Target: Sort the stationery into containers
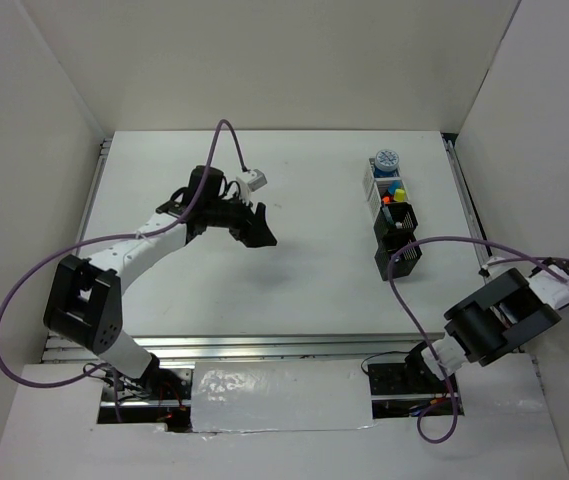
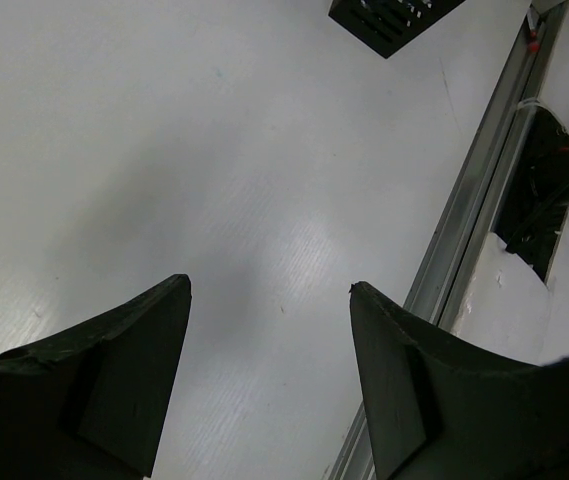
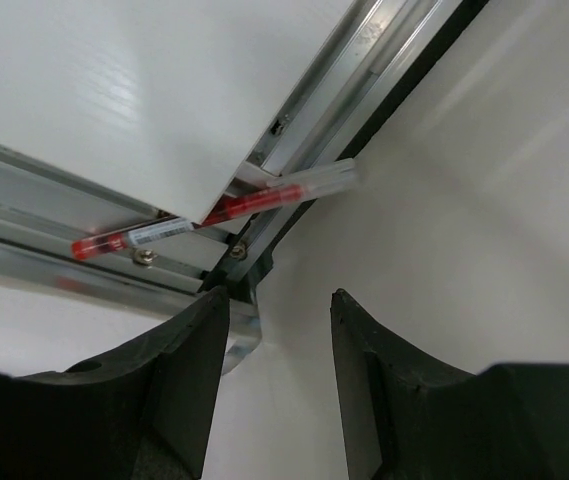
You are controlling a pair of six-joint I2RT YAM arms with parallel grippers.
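A red pen point(image 3: 256, 201) with a pale label and a clear end lies across the metal rails at a table corner in the right wrist view. My right gripper stands open near it, with nothing between its fingers. In the top view that arm reaches out past the table's right edge. Over the bare table, left of centre, my left gripper is also open and empty. Two black mesh holders point(image 1: 397, 262) stand in line with a white container point(image 1: 371, 185) on the table's right side. Small blue, orange and yellow items point(image 1: 398, 195) show in the white one.
A blue roll point(image 1: 386, 161) sits at the far end of the container row. Metal rails point(image 1: 264, 343) border the table's front and sides. A wall point(image 1: 534, 190) rises close beside the right arm. The table's middle is clear.
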